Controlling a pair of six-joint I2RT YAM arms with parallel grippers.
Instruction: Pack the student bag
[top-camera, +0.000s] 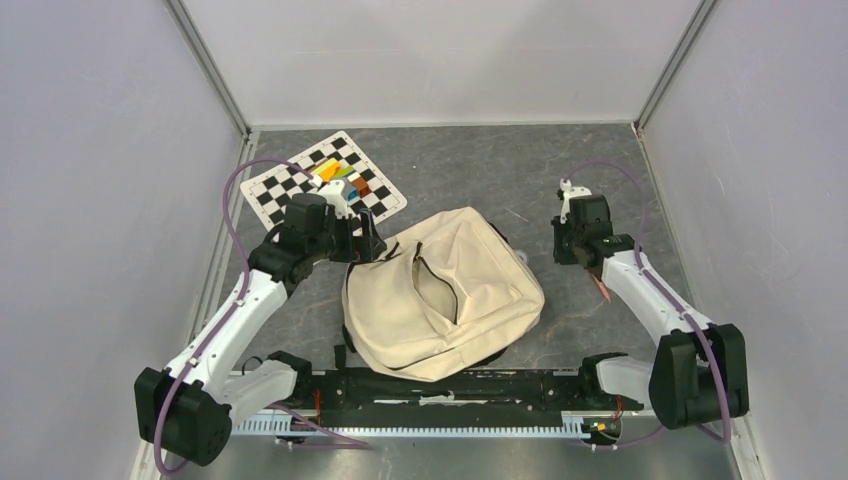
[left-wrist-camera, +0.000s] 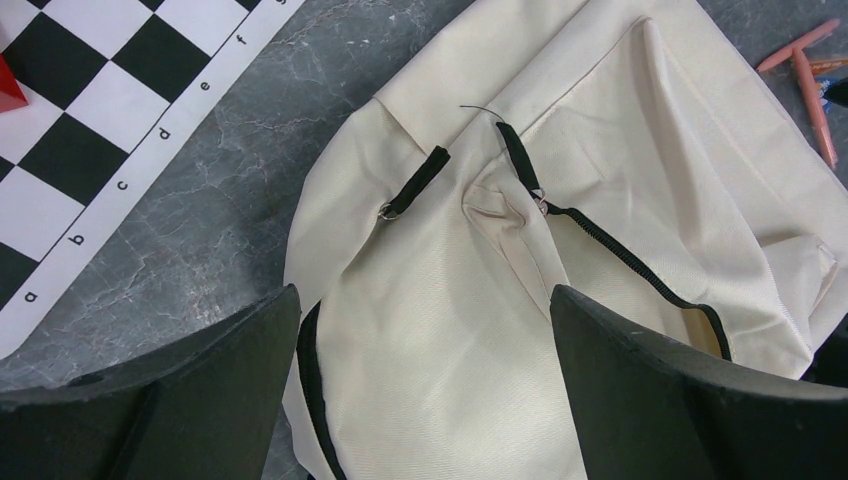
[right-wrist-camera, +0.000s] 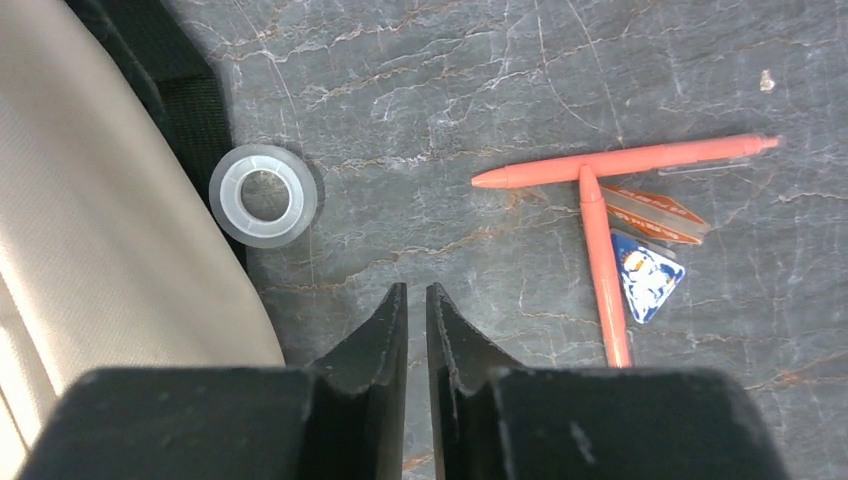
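Observation:
The cream cloth bag (top-camera: 440, 300) lies in the middle of the table, its black zip partly undone. Over its upper left corner my left gripper (top-camera: 367, 238) stands wide open; the left wrist view shows only bag cloth between its fingers. A small grey tape roll (right-wrist-camera: 230, 195) lies against a black strap at the bag's right side. To the right of it my right gripper is open by a narrow gap, empty. Two orange pens (right-wrist-camera: 640, 158) lie on the table, with a blue-and-white piece (right-wrist-camera: 648, 277) and an orange-and-clear piece (right-wrist-camera: 655, 213) beside them.
At the back left is a chessboard (top-camera: 385, 203) with several coloured items on it. The table (top-camera: 470, 165) behind the bag is bare. White walls (top-camera: 770, 200) close in both sides.

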